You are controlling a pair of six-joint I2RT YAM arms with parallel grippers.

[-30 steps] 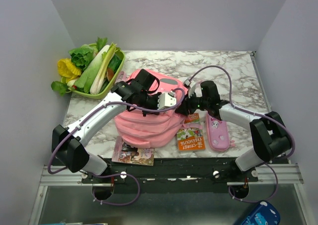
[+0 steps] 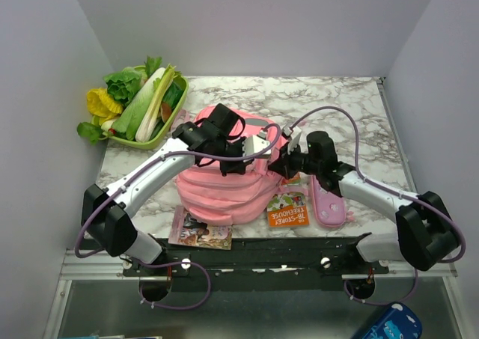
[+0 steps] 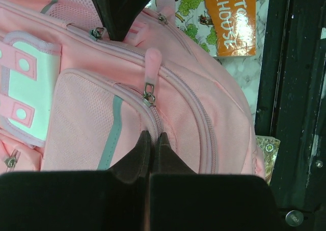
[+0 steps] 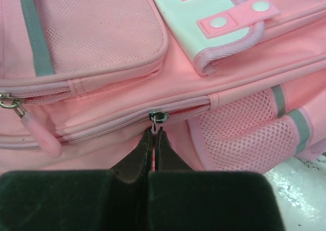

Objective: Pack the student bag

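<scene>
The pink backpack [image 2: 224, 193] lies on the marble table, several of its zippers in view. In the left wrist view my left gripper is shut at the edge of its mesh front pocket [image 3: 84, 119], just below a zipper pull [image 3: 152, 68]. Whether fabric is pinched there is unclear. My right gripper is shut at another zipper, whose metal slider [image 4: 159, 117] sits right at the fingertips; its pull runs down between them, with pink showing in the gap. A mint-and-pink flap piece [image 4: 209, 24] sits on the bag's front.
An orange-and-green book [image 2: 288, 210] and a pink pencil case [image 2: 327, 204] lie right of the bag. Another book [image 2: 200, 230] is partly under its front edge. A green vegetable basket [image 2: 166, 129] stands at back left. The back right table is clear.
My right arm has shifted to the right and slightly toward the front. The backpack has moved a little to the right, and the left gripper with it.
</scene>
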